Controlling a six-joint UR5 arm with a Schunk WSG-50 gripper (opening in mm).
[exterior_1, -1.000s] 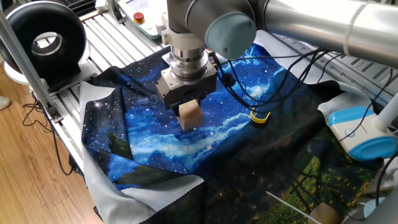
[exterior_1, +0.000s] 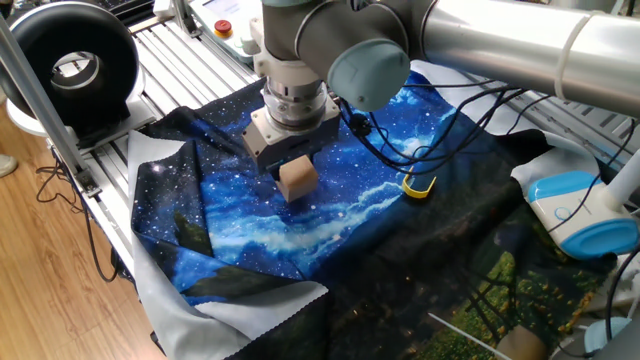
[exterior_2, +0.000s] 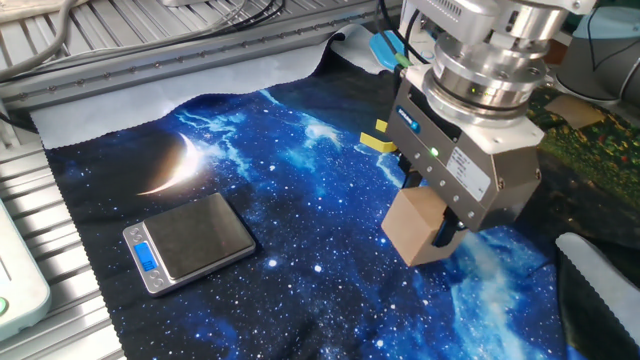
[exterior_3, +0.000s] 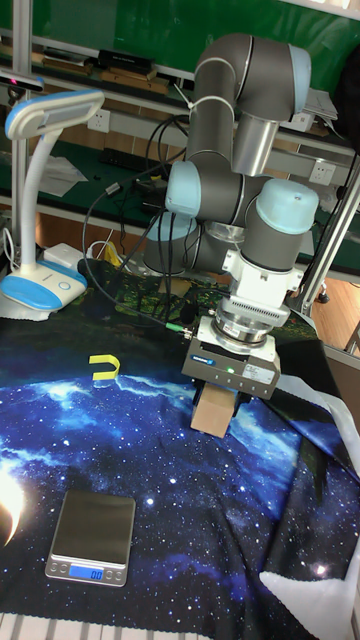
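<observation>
A plain brown block (exterior_2: 412, 226) sits between the two fingers of my gripper (exterior_2: 428, 205), which is shut on it. The same block (exterior_3: 213, 412) hangs under the gripper body in exterior view 3, and exterior view 1 shows the block (exterior_1: 298, 178) over the blue part of the cloth. How far its underside is from the cloth is hard to tell. A kitchen scale (exterior_2: 208, 238) with a dark square plate lies flat, well apart from the gripper. Nothing rests on the scale (exterior_3: 94, 526), and its lit display reads 0.0.
A star-patterned cloth (exterior_2: 330, 290) covers the table, with folds at its edges. On it lies a yellow U-shaped piece (exterior_3: 103, 368). A white and blue lamp (exterior_3: 40, 279) stands at one side. Cables (exterior_1: 450, 150) hang beside the arm. Cloth between block and scale is clear.
In exterior view 1, the gripper and block together have shifted a little left and up from where they were about a second ago. The block stays between the fingers.
</observation>
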